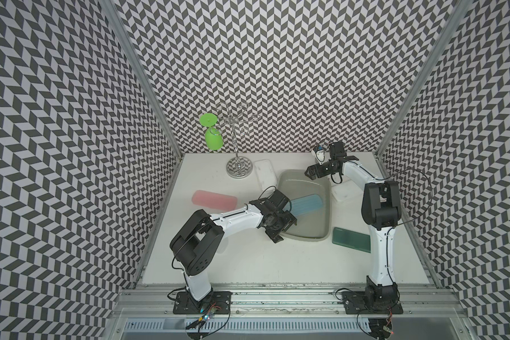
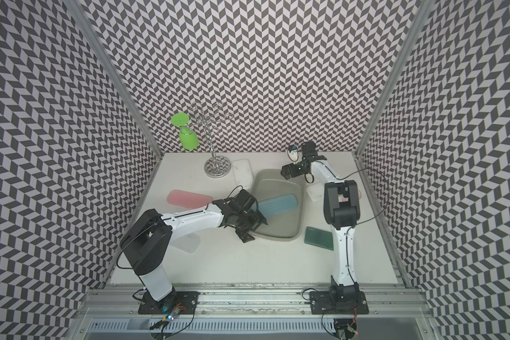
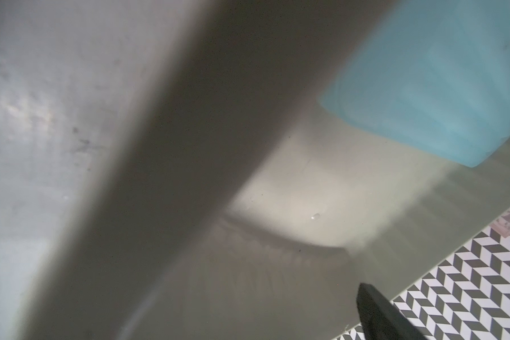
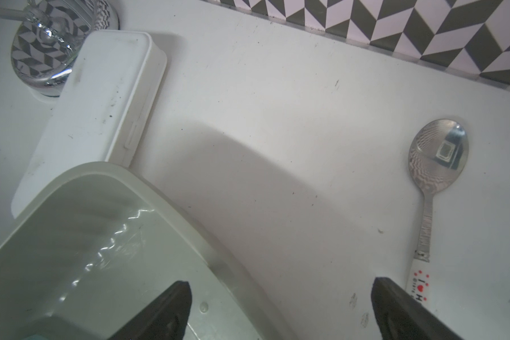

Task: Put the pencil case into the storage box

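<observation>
A translucent blue pencil case (image 1: 306, 204) lies inside the grey-green storage box (image 1: 317, 232); its near end fills the upper right of the left wrist view as a blue case (image 3: 436, 85). My left gripper (image 1: 286, 230) stands open at the box's left front rim, its fingers parted. Close to the left wrist camera, the blurred box wall (image 3: 209, 130) hides one finger, and only one dark fingertip (image 3: 379, 311) shows. Whether the fingers straddle the rim I cannot tell. Above the box's back right corner, my right gripper is open and empty.
A pink case (image 1: 214, 200) lies left, a green case (image 1: 351, 239) right. White cases (image 1: 264, 173) flank the box. Behind stands a chrome rack (image 1: 239, 166) holding a green cup (image 1: 213, 138). A spoon (image 4: 430, 170) lies near the back wall. The front table is mostly clear.
</observation>
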